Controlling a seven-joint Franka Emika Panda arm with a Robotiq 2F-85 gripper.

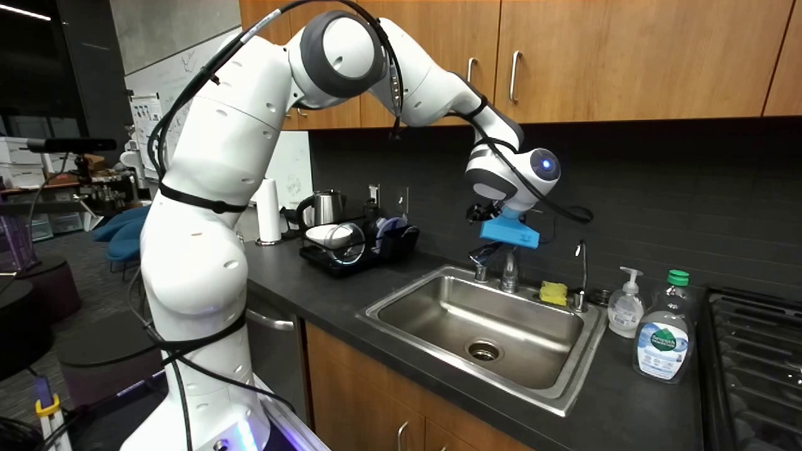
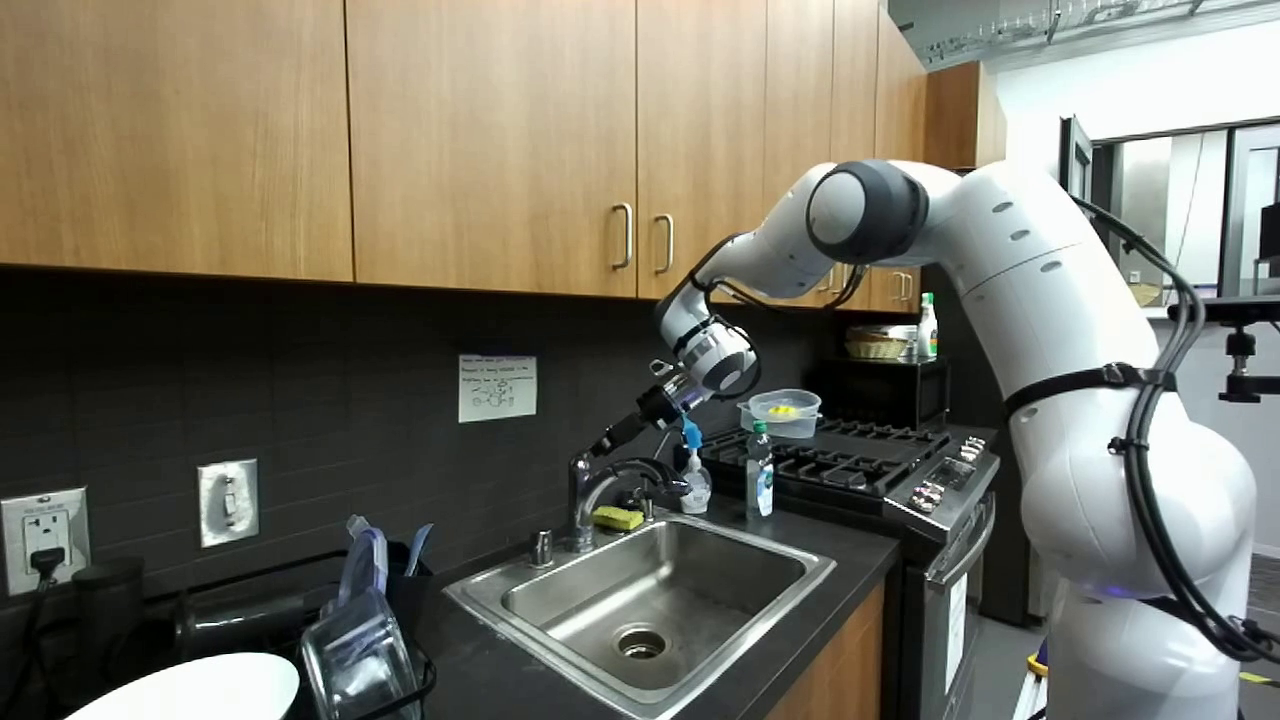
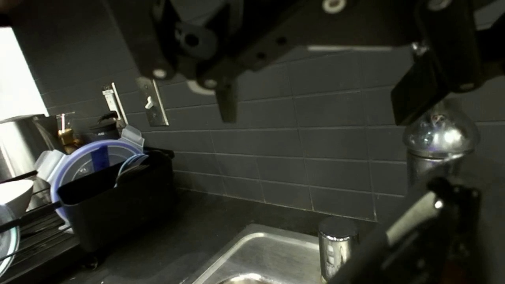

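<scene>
My gripper (image 2: 614, 439) reaches down to the faucet (image 2: 584, 502) at the back of the sink. Its fingers stand open in the wrist view, with one finger (image 3: 228, 101) at the centre-left and the other finger (image 3: 416, 92) on the right. That right finger overlaps the faucet's shiny domed top (image 3: 441, 132); whether they touch I cannot tell. Only dark wall tile shows between the fingers. In exterior view 1 the blue mount (image 1: 511, 232) covers the faucet's upper part and much of the gripper. The steel sink (image 1: 410, 309) is empty.
A yellow sponge (image 1: 554, 292) lies right of the faucet, near a thin tap (image 1: 581, 274). Soap pump (image 1: 625, 308) and dish soap bottle (image 1: 663, 342) stand farther right, before the stove (image 1: 755, 353). Left is a dish rack (image 1: 331, 263). Wooden cabinets (image 1: 639, 60) hang overhead.
</scene>
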